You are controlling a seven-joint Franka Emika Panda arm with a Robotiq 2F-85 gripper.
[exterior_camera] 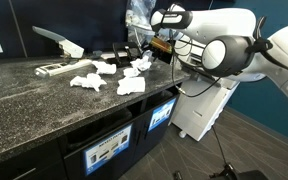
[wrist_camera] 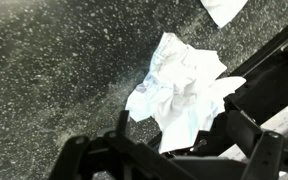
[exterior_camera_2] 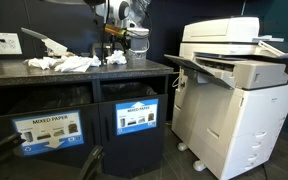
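My gripper stands open in the wrist view, a finger on each side of a crumpled white paper (wrist_camera: 179,80) that lies near the counter edge below. Whether the fingers touch it cannot be told. In the first exterior view the gripper (exterior_camera: 159,47) is at the far right end of the counter, above the papers. Several white crumpled papers lie on the dark speckled counter, among them one at the left (exterior_camera: 88,81) and a flatter one near the front edge (exterior_camera: 131,86).
A paper cutter (exterior_camera: 62,68) rests toward the back of the counter. Below are bins labelled mixed paper (exterior_camera_2: 136,116). A large white printer (exterior_camera_2: 229,105) stands to the right, close to the arm. Open floor lies in front.
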